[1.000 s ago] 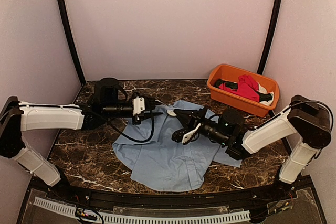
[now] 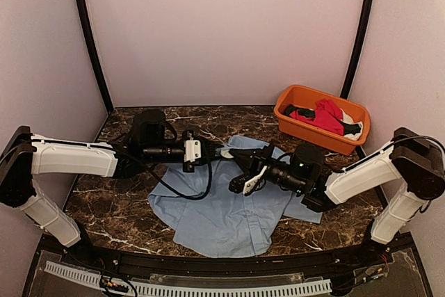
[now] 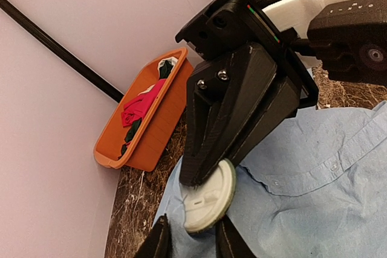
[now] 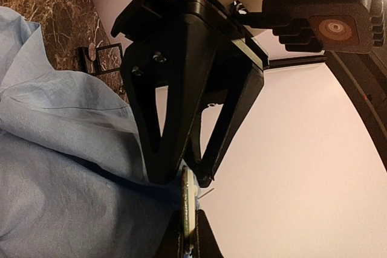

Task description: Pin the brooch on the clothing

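The round white brooch (image 3: 208, 197) is pinched at its upper edge by my right gripper. Seen edge-on in the right wrist view, the brooch (image 4: 190, 194) has a thin pin (image 4: 207, 193) sticking out to one side. My left gripper is part open at the opposite edge, its fingers (image 3: 231, 243) on either side of the brooch's lower rim. Light blue clothing (image 2: 222, 220) lies spread on the table, a raised part reaching up by the brooch. Whether the pin passes through the cloth cannot be told.
An orange bin (image 2: 316, 133) holding red, black and white cloth stands at the back right. The marble-patterned table (image 2: 118, 220) is bare on the left. Both arms meet closely over the top of the clothing.
My left gripper has moved right, closing the distance to the brooch. My right gripper and the brooch have barely shifted.
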